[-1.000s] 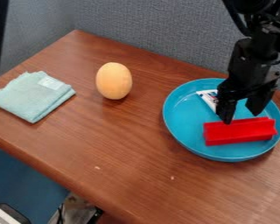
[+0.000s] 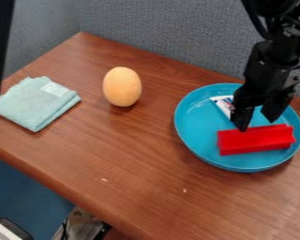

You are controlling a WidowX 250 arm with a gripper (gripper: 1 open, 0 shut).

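Note:
My black gripper (image 2: 257, 114) reaches down from the top right over a blue plate (image 2: 208, 150), its fingers open just behind a red bar-shaped object (image 2: 255, 140) lying on the plate. A white tube-like item (image 2: 223, 102) with printing lies at the back left of the plate, partly hidden by the gripper. Whether the fingertips touch either item I cannot tell.
A pale orange ball-shaped fruit (image 2: 123, 86) stands on the wooden table (image 2: 127, 178) left of the plate. A folded pale teal cloth (image 2: 37, 102) lies at the left edge. The front middle of the table is clear. A grey partition borders the back.

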